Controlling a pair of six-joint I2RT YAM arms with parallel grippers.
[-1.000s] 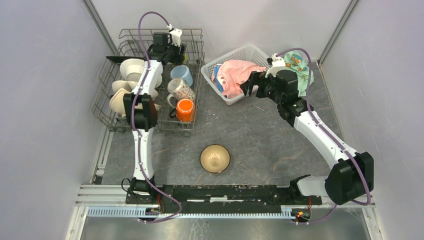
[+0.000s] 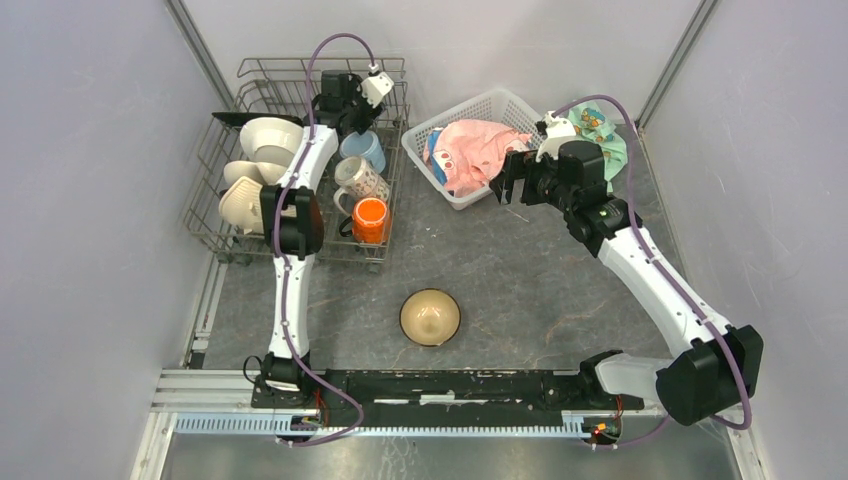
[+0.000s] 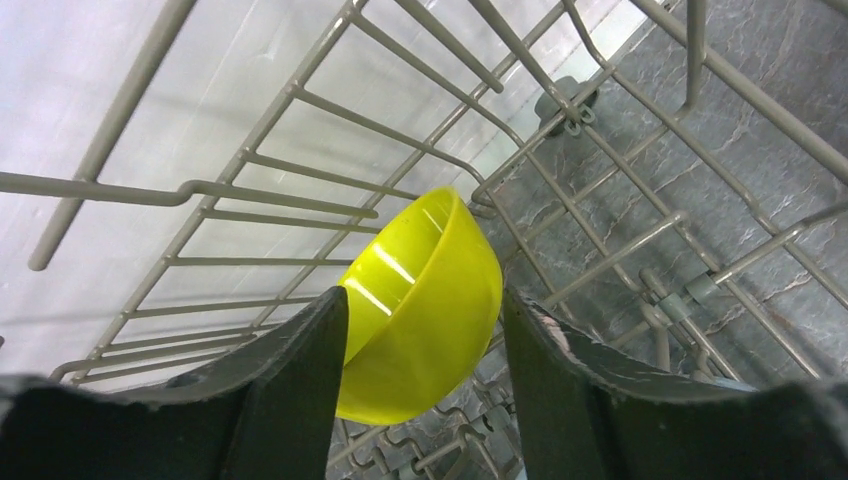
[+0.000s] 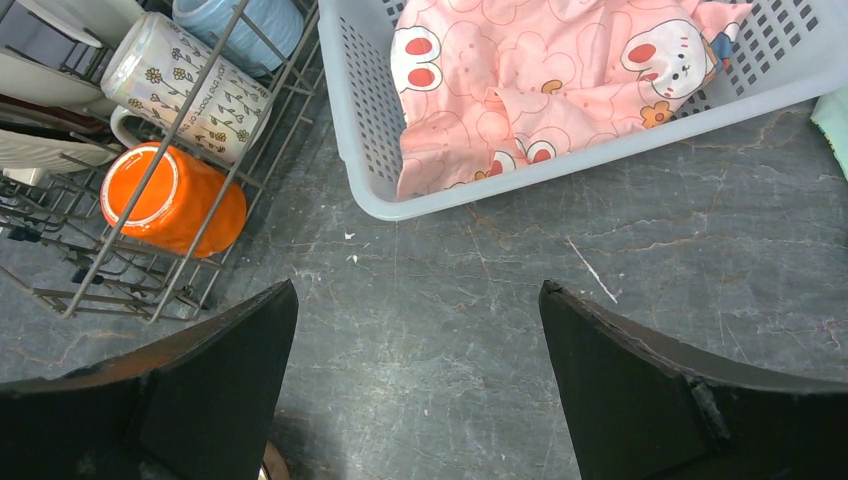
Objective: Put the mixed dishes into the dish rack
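Note:
In the left wrist view a yellow bowl point(image 3: 430, 320) leans on its side in the rack point(image 3: 664, 225), between the fingertips of my left gripper, which is part open; I cannot tell whether they touch it. The rack point(image 2: 250, 66) also holds white dishes point(image 2: 266, 134), a light blue cup point(image 2: 362, 148), a patterned mug point(image 2: 370, 182) and an orange mug point(image 2: 370, 218). A tan bowl point(image 2: 429, 318) sits on the floor of the work area. My right gripper point(image 2: 510, 182) hangs open and empty near the basket.
A pale basket point(image 2: 490, 102) with pink cloth point(image 2: 470, 150) stands right of the rack. Green cloth point(image 2: 600, 130) lies behind the right arm. The middle and right foreground are clear except for the tan bowl.
My left gripper has shifted slightly to the right at the back of the rack. The right arm has drawn a little to the right and toward the front.

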